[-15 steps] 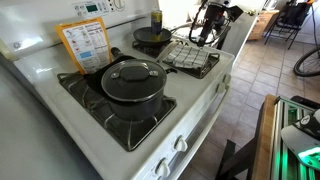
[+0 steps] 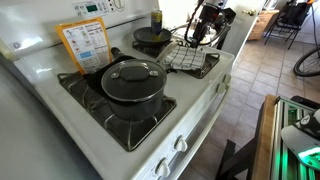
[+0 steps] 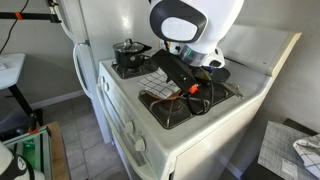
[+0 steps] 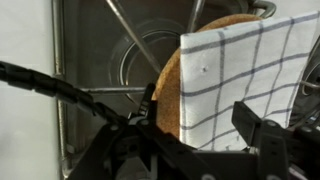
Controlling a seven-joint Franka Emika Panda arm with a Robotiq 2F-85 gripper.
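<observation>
A white cloth with dark checked lines [image 4: 245,75] lies partly over a round cork mat [image 4: 170,90] on the stove's grate in the wrist view. The same cloth [image 2: 186,57] shows at the far right of the stove top in exterior view 1. My gripper stands over the cloth's near edge, its two dark fingers apart and no cloth visibly pinched between them. In exterior view 2 the gripper [image 3: 193,92] hangs low over the front burner, and the arm hides part of the area. Whether the fingertips touch the cloth, I cannot tell.
A lidded dark pot [image 2: 134,84] sits on the left burners, with a dark pan [image 2: 152,38] at the back. An orange-framed sheet [image 2: 88,44] leans against the back panel. Knobs [image 2: 181,144] line the stove's front edge.
In exterior view 1 my gripper has shifted slightly down and left over the cloth's end of the stove. The pot, pan and sheet have stayed put.
</observation>
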